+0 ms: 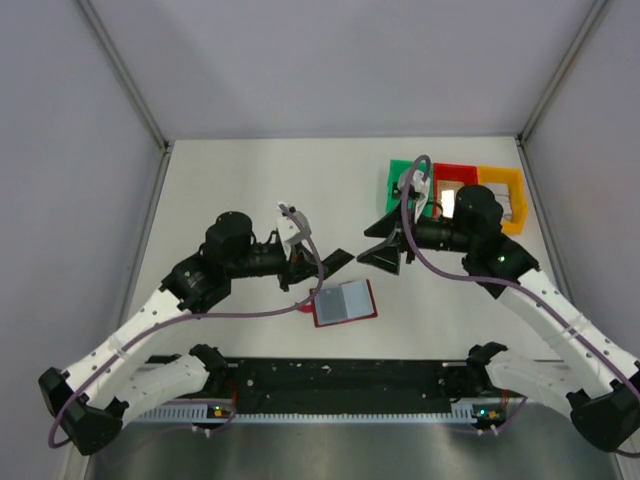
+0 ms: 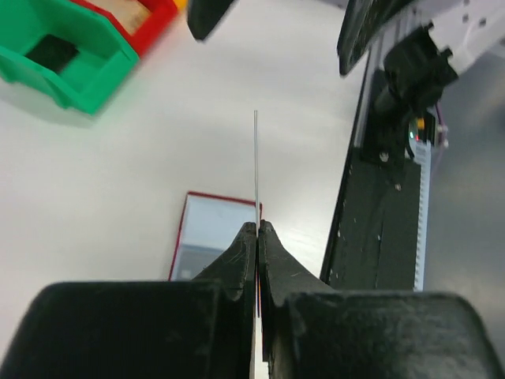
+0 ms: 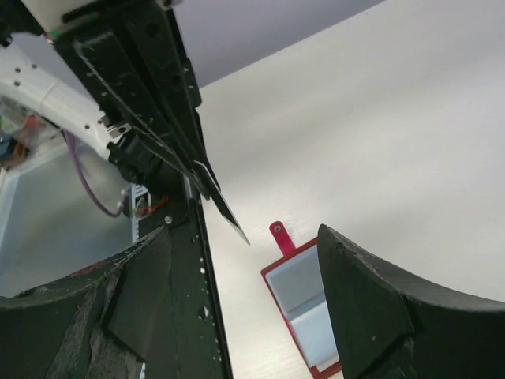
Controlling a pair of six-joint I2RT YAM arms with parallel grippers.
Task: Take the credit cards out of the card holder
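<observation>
My left gripper (image 1: 312,266) is shut on a thin dark card (image 1: 336,262), which stands edge-on between the fingertips in the left wrist view and slants out in the right wrist view. My right gripper (image 1: 380,249) is open beside it, a short gap away, nothing between its fingers. Below them on the table lies the open card holder (image 1: 343,301), red-rimmed with pale grey inner panels and a red tab (image 3: 282,237).
At the back right stand a green bin (image 2: 87,79) with a dark item inside, a red bin (image 1: 455,172) and a yellow bin (image 1: 515,200). The left and middle back of the table are clear.
</observation>
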